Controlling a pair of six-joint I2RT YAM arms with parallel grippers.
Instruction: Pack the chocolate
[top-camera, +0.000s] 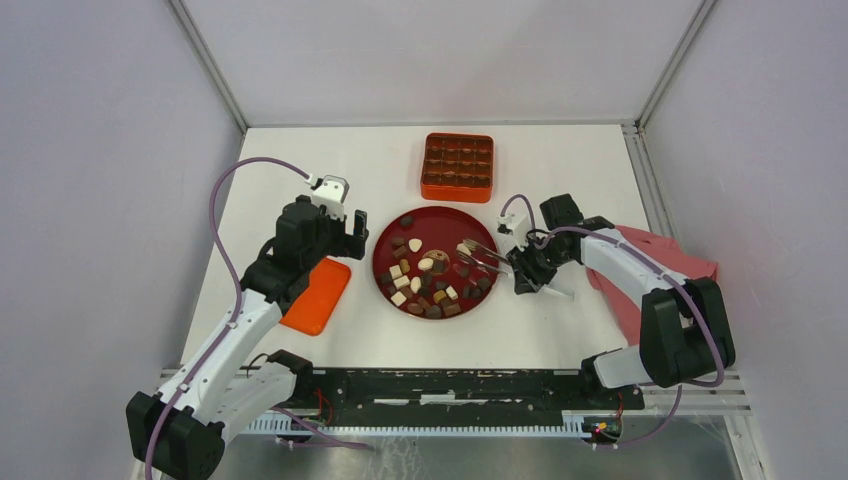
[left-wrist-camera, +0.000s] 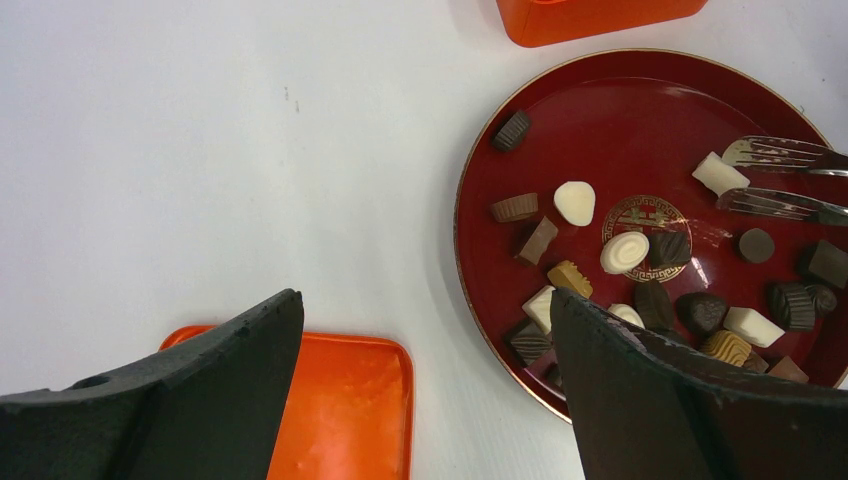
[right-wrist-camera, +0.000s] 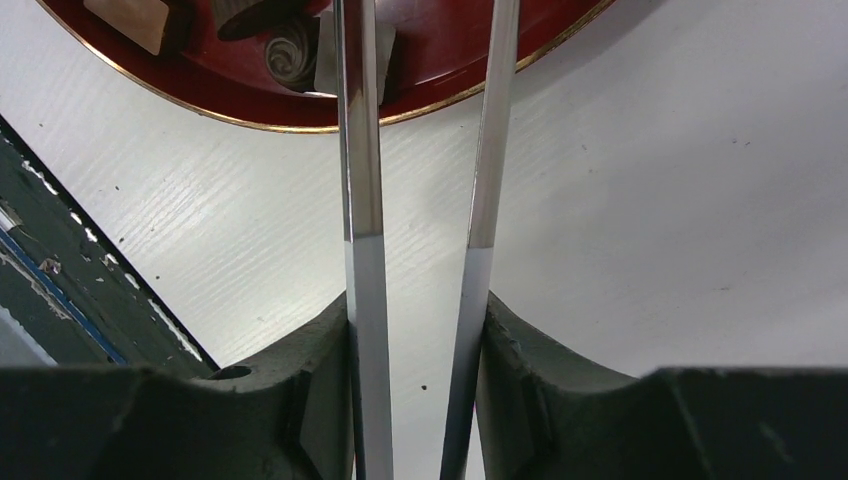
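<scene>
Assorted chocolates lie on the round dark-red plate (top-camera: 470, 218). My right gripper (top-camera: 522, 272) holds metal tongs (left-wrist-camera: 775, 153) with fork-shaped ends, its fingers against both arms of the tongs. The fork ends are spread over the plate on either side of a white chocolate (left-wrist-camera: 720, 174), very near it; whether they touch it I cannot tell. In the right wrist view the tong arms (right-wrist-camera: 362, 200) run up past the plate's rim, their tips out of frame. Behind the plate stands the orange box (top-camera: 458, 185) with brown, empty-looking compartments. Left of the plate, my left gripper hangs open and empty.
An orange tray (top-camera: 318, 300) lies at the left, partly under the left arm. A red cloth (top-camera: 660, 265) is spread at the right, beneath the right arm. White tabletop is free around the box and in front of the plate.
</scene>
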